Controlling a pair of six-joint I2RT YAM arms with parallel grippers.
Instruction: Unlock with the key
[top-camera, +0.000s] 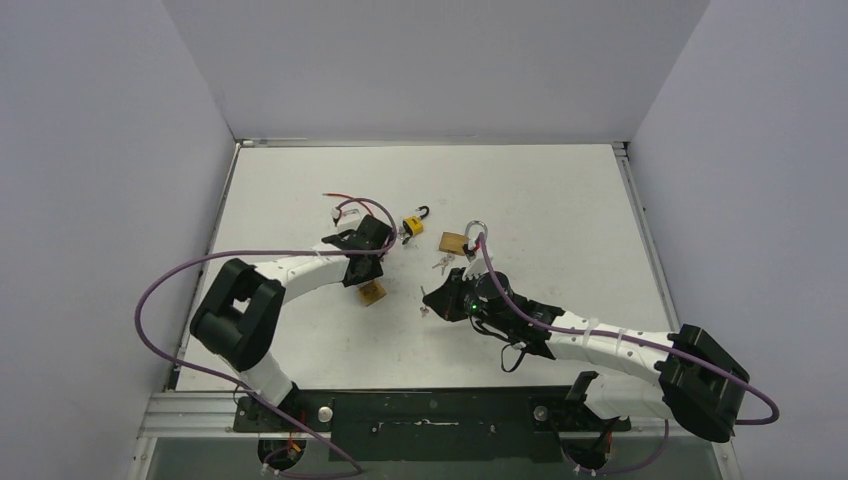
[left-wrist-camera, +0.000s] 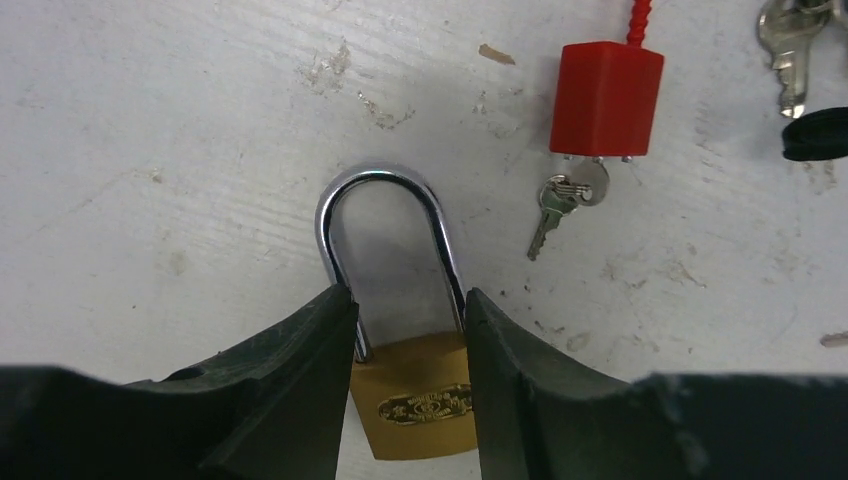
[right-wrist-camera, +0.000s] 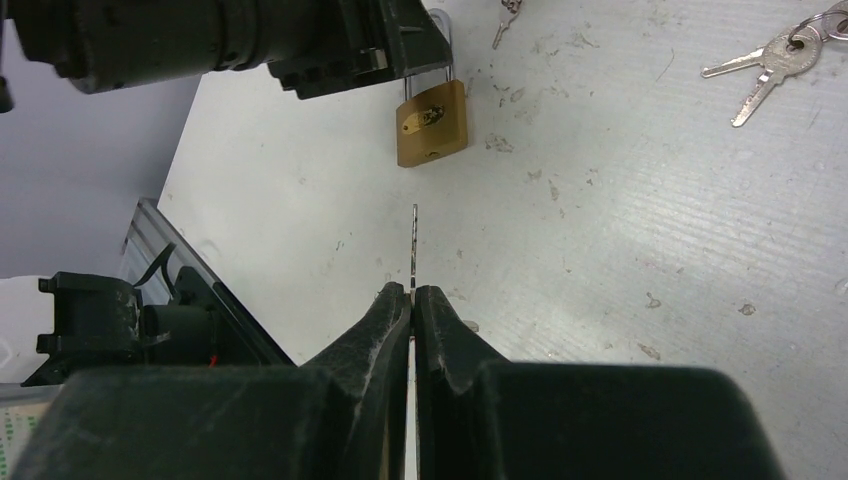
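A brass padlock (left-wrist-camera: 425, 405) lies on the white table, its long steel shackle (left-wrist-camera: 378, 172) seated in the body. My left gripper is over it, open, a finger appearing at each side of the shackle's base; whether they touch cannot be told. In the right wrist view the left gripper's dark fingers partly cover the shackle, while the padlock body (right-wrist-camera: 433, 125) and its front face show. My right gripper is shut on a thin key (right-wrist-camera: 414, 240), whose blade points toward the padlock with a clear gap between. From above, the padlock (top-camera: 371, 292) sits below the left gripper.
A red lock (left-wrist-camera: 607, 98) with its keys (left-wrist-camera: 560, 200) lies beyond the padlock. The yellow padlock (top-camera: 413, 226) and another brass padlock (top-camera: 454, 243) rest near the table's middle, with loose keys (top-camera: 444, 263) close by. The table's right half is mostly bare.
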